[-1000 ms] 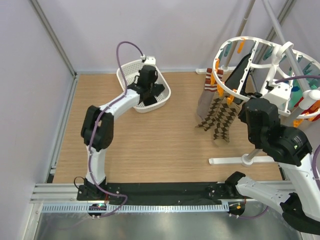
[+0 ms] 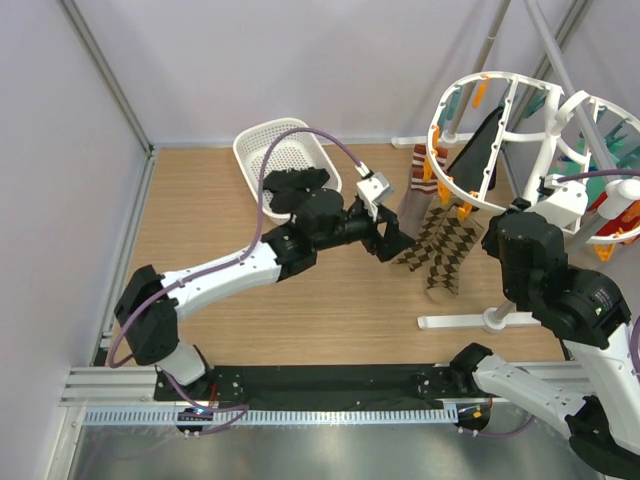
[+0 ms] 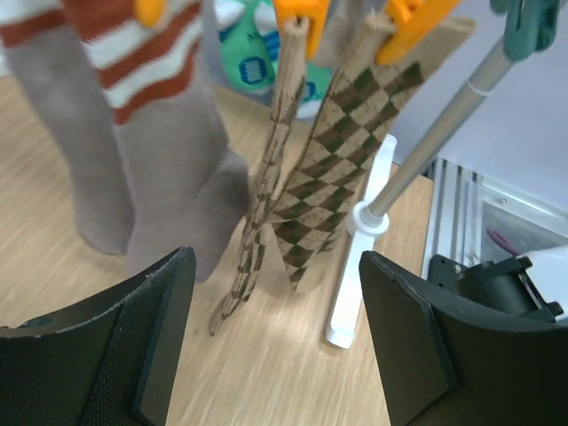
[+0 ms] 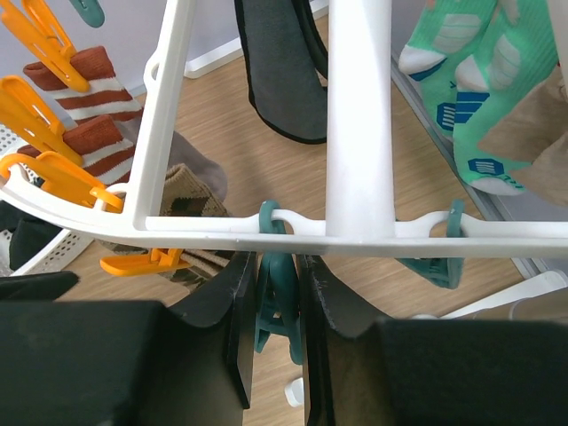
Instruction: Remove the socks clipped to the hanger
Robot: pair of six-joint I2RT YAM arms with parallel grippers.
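The white round hanger (image 2: 549, 138) carries orange and teal clips. From its near-left side hang brown checkered socks (image 2: 447, 248), and beside them grey socks with red-and-white striped cuffs (image 3: 174, 142). My left gripper is open; the lower ends of the checkered socks show between its fingers, held at the top by orange clips (image 3: 410, 27). In the right wrist view, my right gripper closes around a teal clip (image 4: 283, 284) on the hanger's rim, with no sock visible in that clip. A black sock (image 4: 282, 80) hangs further in.
A white basket (image 2: 254, 140) with dark socks (image 2: 293, 186) inside stands at the back left. Green socks (image 4: 484, 84) hang on the hanger's far side. The hanger's white foot (image 2: 450, 321) lies on the table. The table's left and middle are otherwise clear.
My left arm has swung from over the basket to the right, up to the hanging socks, uncovering dark socks in the basket. The hanging socks sway slightly; the right arm has barely moved.
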